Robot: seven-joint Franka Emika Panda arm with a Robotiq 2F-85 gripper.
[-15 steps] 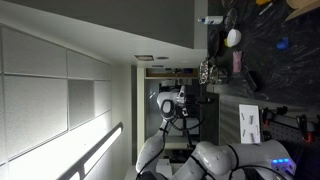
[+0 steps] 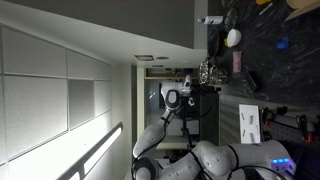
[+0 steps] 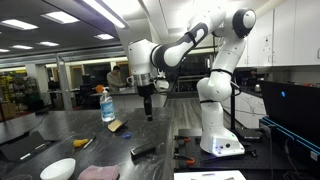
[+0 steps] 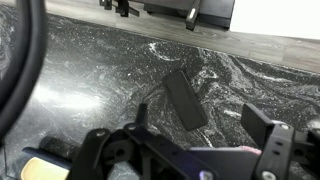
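Observation:
My gripper is open, its two fingers wide apart at the lower part of the wrist view. Beyond them, on the dark marbled counter, lies a black oblong object, apart from the fingers. In exterior view 2 the gripper hangs above the counter, and the same black object rests below it. Exterior view 1 is turned on its side; there the black object lies near a pink item.
A white sheet lies at the wrist view's upper right. In exterior view 2, a white bowl, a bottle with a white top and a wooden piece stand on the counter. A black perforated table with clamps borders it.
The arm's upper part has shifted slightly to the right and up in exterior view 1. Objects on the counter look unmoved.

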